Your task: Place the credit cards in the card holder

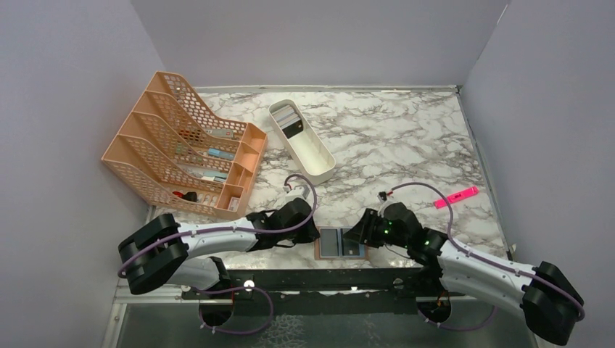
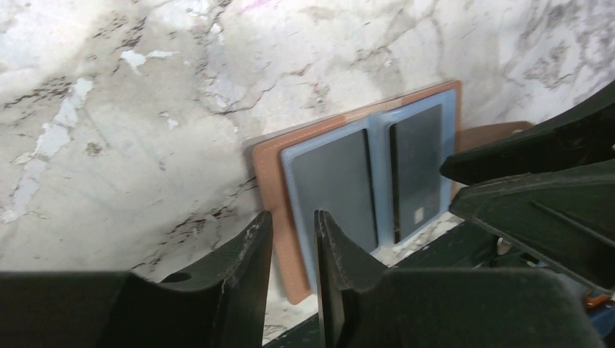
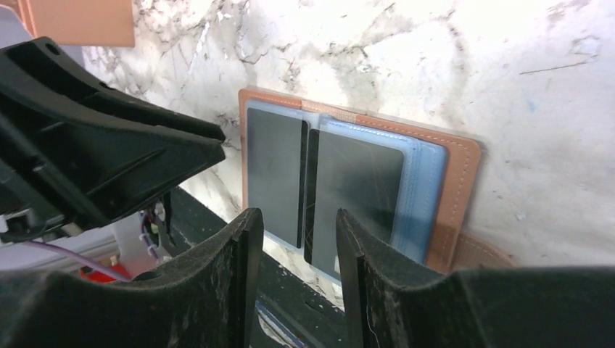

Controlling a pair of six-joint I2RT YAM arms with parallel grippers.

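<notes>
An open card holder (image 1: 328,245), tan leather with blue inner pockets and dark sleeves, lies flat at the table's front edge between both grippers. My left gripper is at its left side, fingers part open over the tan edge, nothing seen between them. My right gripper stands open above the holder's lower part, its fingertips apart with nothing held. The white tray (image 1: 317,155) behind holds a stack of cards (image 1: 287,117) at its far end.
An orange organizer (image 1: 246,167) with small items fills the back left. A pink strip (image 1: 457,196) lies at the right. The marble table is clear at the back right.
</notes>
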